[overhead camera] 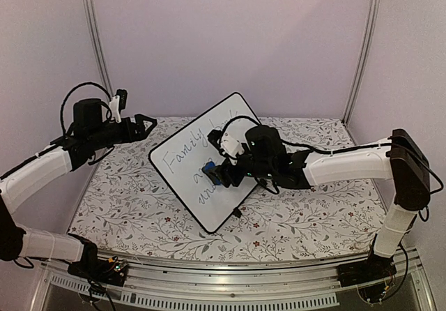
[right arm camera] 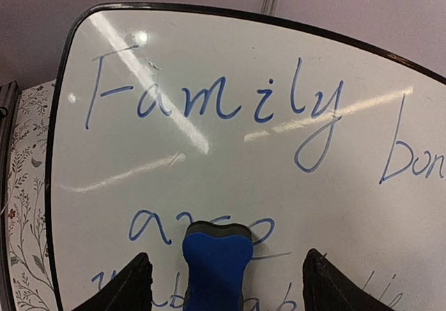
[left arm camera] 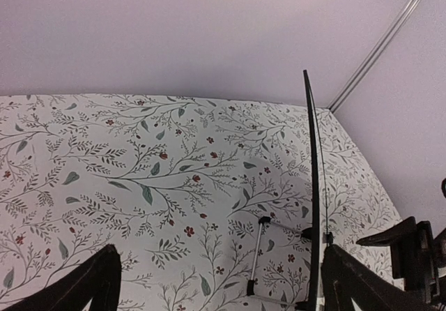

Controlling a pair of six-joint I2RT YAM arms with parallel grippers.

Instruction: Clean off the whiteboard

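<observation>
A tilted whiteboard (overhead camera: 181, 178) with blue handwriting, "Family" and more words, stands at the middle of the table. A blue eraser (right arm camera: 216, 269) rests on it over the lower writing. My right gripper is open around the eraser, its fingers apart on either side of it; in the top view it is just right of the eraser (overhead camera: 210, 171). My left gripper is open with nothing between its fingers, held left of the board, above the table. The board's edge shows at the right of the left wrist view.
The flowered table (overhead camera: 306, 227) is clear around the board, with pale walls (overhead camera: 230, 46) at back and sides and metal rails along the front edge.
</observation>
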